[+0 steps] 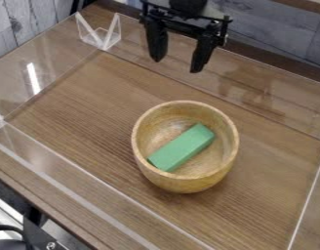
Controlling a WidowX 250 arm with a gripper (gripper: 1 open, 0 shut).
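Note:
A round beige bowl [186, 172] sits on the wooden table below the centre of the camera view, with a green rectangular block [182, 148] lying diagonally inside it. My black gripper [179, 57] hangs over the back middle of the table, well behind and apart from the bowl. Its two fingers stand apart, open, with nothing seen between them.
A small white object [100, 31], like a wire frame or clear bag, is at the back left. The table [65, 127] is clear at left and right of the bowl. Dark items lie beyond the bottom-left edge.

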